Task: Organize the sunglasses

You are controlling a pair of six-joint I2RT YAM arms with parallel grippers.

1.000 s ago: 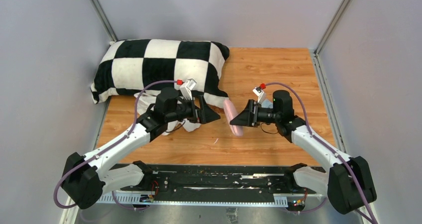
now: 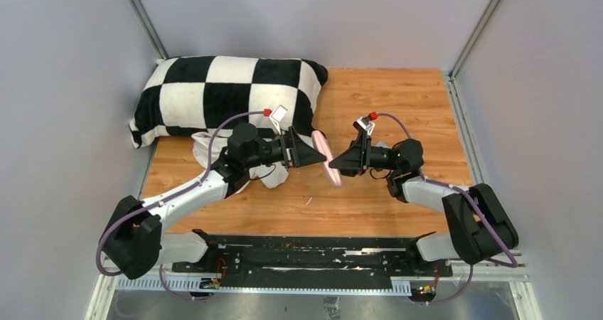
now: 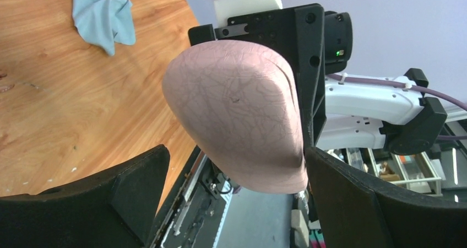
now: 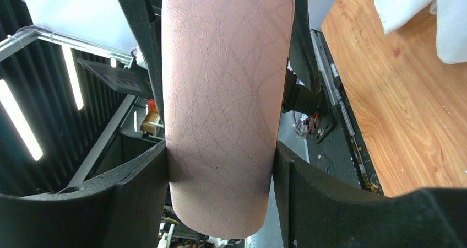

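A pink, leather-textured glasses case (image 2: 327,156) is held in the air between the two arms; its closed shell fills the middle of the left wrist view (image 3: 237,104) and the right wrist view (image 4: 223,104). Both fingers of my right gripper (image 2: 334,165) press against the case's long sides, one on each. From the other side my left gripper (image 2: 323,158) faces the case at close range, fingers open. Its right finger (image 3: 352,187) comes up to the case's lower corner, and a gap shows beside the left finger. No sunglasses are visible.
A black-and-white checkered pillow (image 2: 227,92) lies at the back left, with a white cloth (image 2: 274,176) in front of it, partly under the left arm. A light-blue cloth (image 3: 104,16) rests on the wooden table (image 2: 398,92). The back right is clear.
My left gripper has moved right and slightly up in the top view, closing the gap to the case. The right gripper and case have shifted slightly; the right elbow has swung inward.
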